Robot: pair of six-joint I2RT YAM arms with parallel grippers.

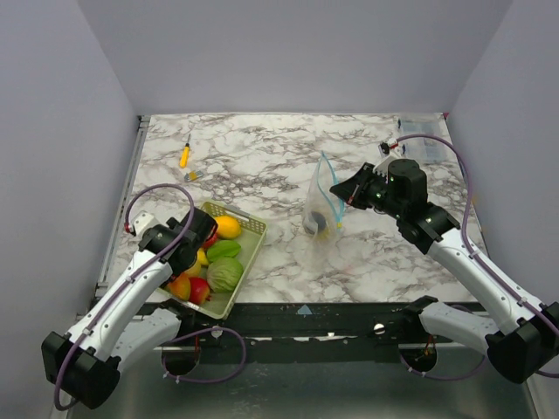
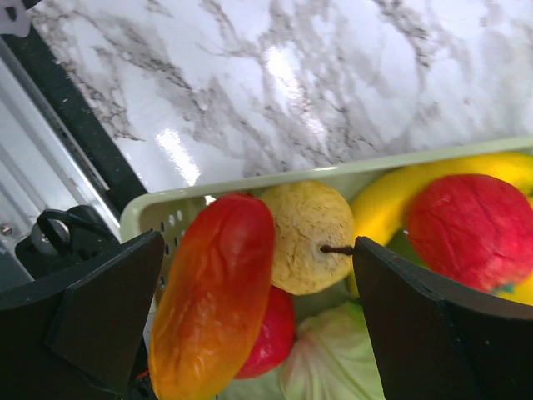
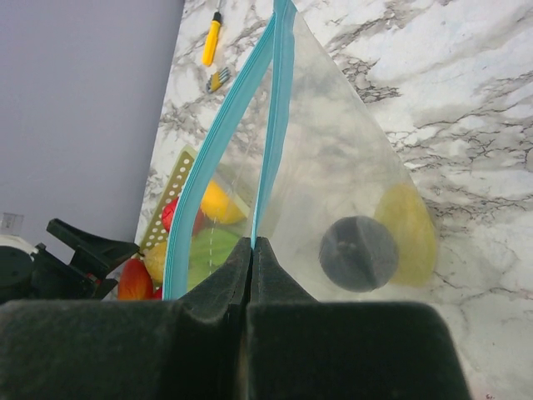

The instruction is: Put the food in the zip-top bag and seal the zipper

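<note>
The clear zip top bag (image 3: 333, 142) stands mid-table with its blue-edged mouth spread. Inside it show a dark round item (image 3: 358, 253) and a yellow one (image 3: 406, 233). On the bag's rim my right gripper is shut, pinching one blue zipper strip (image 3: 275, 125). My left gripper is open above the green tray (image 1: 253, 229), nothing gripped. Between and below its fingers, the left wrist view has a red-orange oblong fruit (image 2: 218, 292) and a round tan fruit with a stem (image 2: 306, 237). A red fruit (image 2: 473, 229) and a yellow banana (image 2: 391, 200) lie to the right.
Also in the tray are a green cabbage (image 1: 224, 274), a green pepper (image 1: 224, 249) and a yellow fruit (image 1: 228, 227). A yellow-handled tool (image 1: 184, 156) lies at the back left. Clear bags (image 1: 421, 140) rest at the back right. Table between tray and bag is bare.
</note>
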